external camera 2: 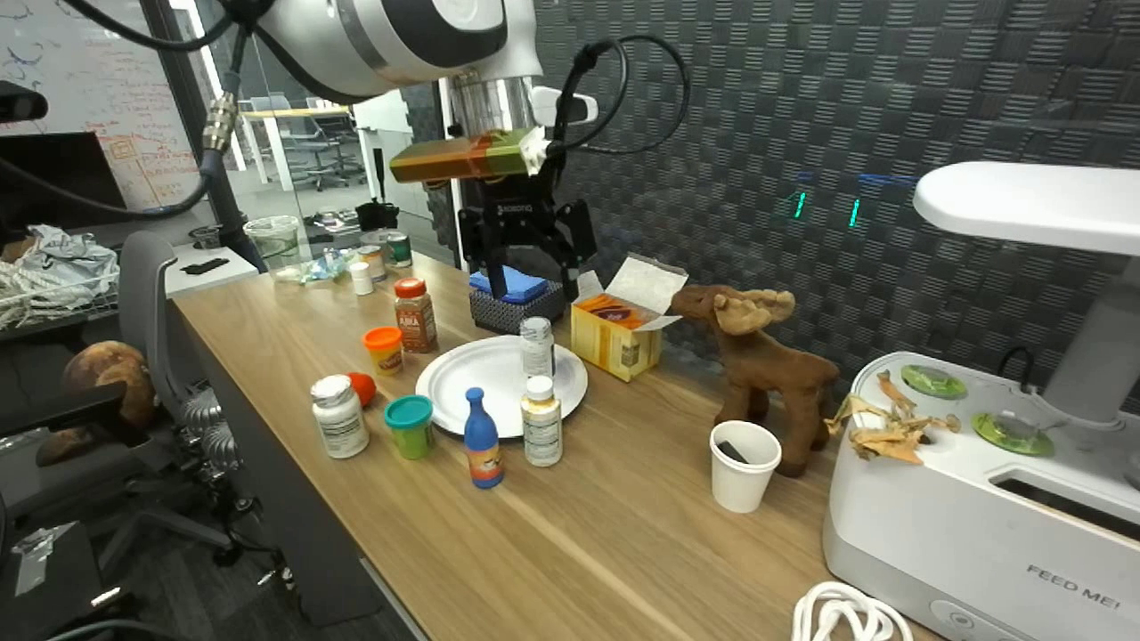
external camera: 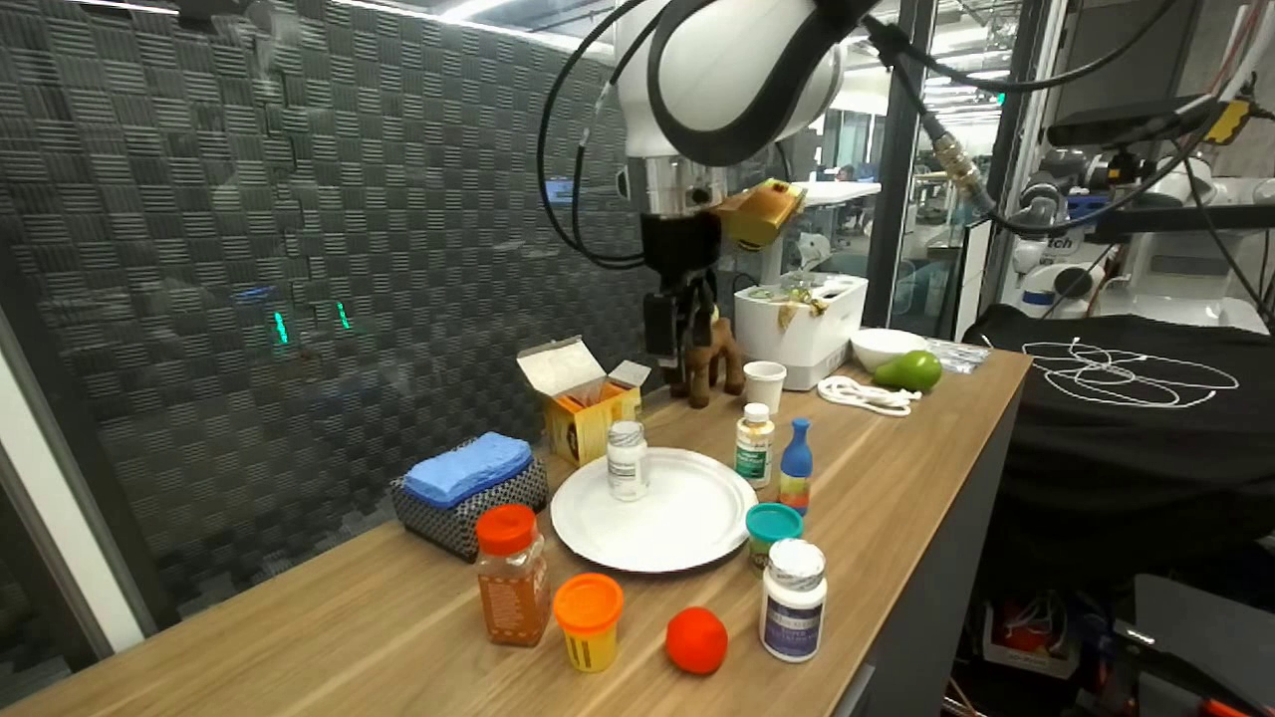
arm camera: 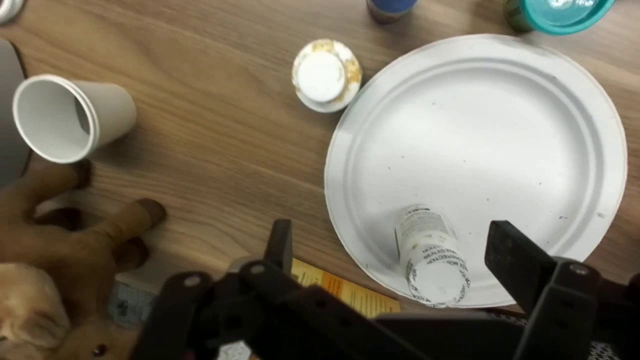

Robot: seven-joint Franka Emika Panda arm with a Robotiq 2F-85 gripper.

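Observation:
A small white bottle [external camera: 628,461] with a shrink-wrapped top stands upright on the white plate [external camera: 681,532], near the rim on the tea-box side. My gripper [external camera 2: 536,279] hangs open above the table, higher than the bottle and apart from it. In the wrist view, the bottle [arm camera: 429,252] shows beyond the gap between my spread fingers. Nothing is held. The rest of the plate [arm camera: 480,150] is bare.
Close around the plate stand a white-capped bottle [external camera 2: 541,422], a blue bottle [external camera 2: 483,443], a teal-lidded tub [external camera 2: 409,425] and an open tea box [external camera 2: 617,340]. A brown moose toy [external camera 2: 775,374] and paper cup [external camera 2: 743,466] stand farther off. Bare wood lies before the cup.

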